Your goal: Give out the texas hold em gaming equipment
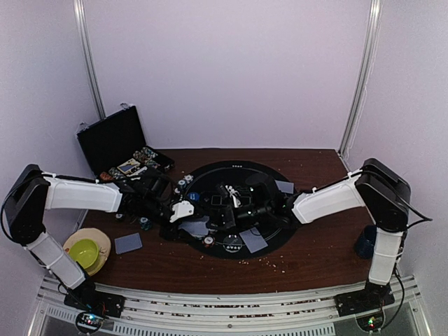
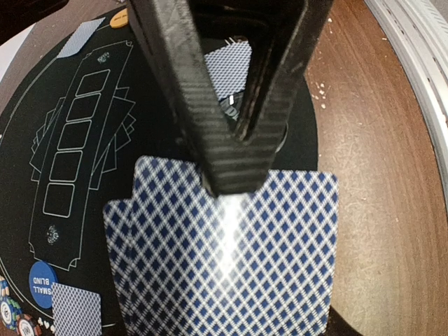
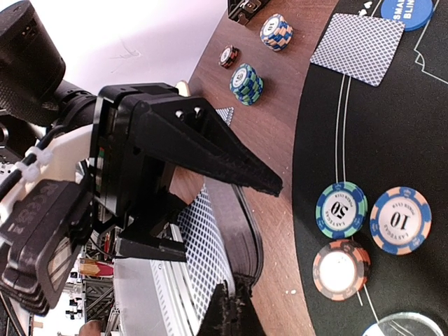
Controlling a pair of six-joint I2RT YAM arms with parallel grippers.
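Note:
Over the front of the black poker mat (image 1: 234,166), both grippers meet at a deck of blue-backed cards (image 2: 231,259). My left gripper is shut on the deck, its fingers on either side. From above, in the left wrist view, my right gripper comes down shut against the deck's edge; whether a thin card is between its tips is hidden. One card edge sticks out at the deck's left side. Face-down cards lie on the mat at its front (image 1: 253,240), at its right rear, and beside the blue small blind disc (image 2: 42,283).
Loose chips (image 3: 341,210) lie on the mat near its edge, and chip stacks (image 3: 246,84) stand on the table. An open black case (image 1: 115,140) is at the left rear. A green bowl (image 1: 84,252) sits front left, a dark blue cup (image 1: 365,241) at right. The table's front right is clear.

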